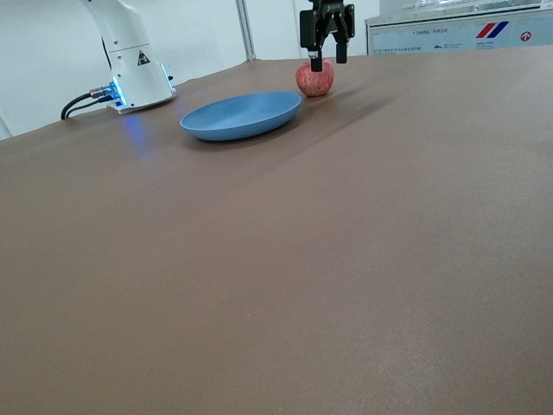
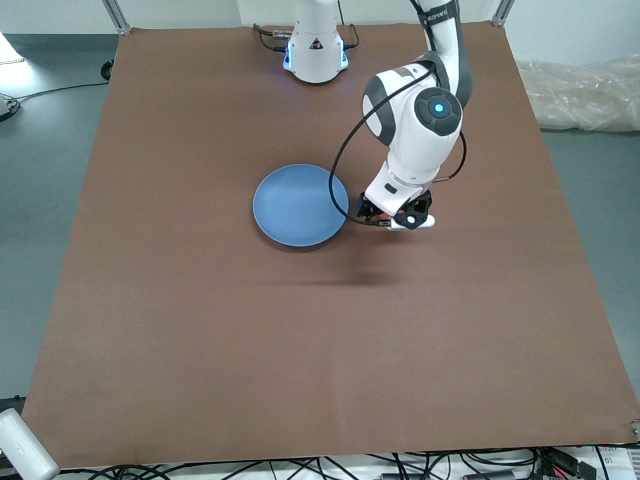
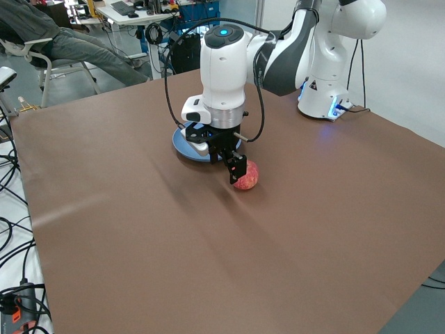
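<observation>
A red apple (image 1: 315,79) stands on the brown table just right of a blue plate (image 2: 298,205), apart from it in the top view. My black gripper (image 1: 328,62) hangs right over the apple, its two fingers apart and open, their tips about level with the apple's top. In the left view the apple is hidden behind my gripper (image 2: 398,217). In the right view the apple (image 3: 247,177) shows beside the gripper's lower end, with the plate (image 3: 182,147) behind the arm.
The brown table (image 2: 330,350) is clear across its front and sides. The arm's white base (image 2: 315,50) stands at the back, with cables. Cables and equipment line the table's edge.
</observation>
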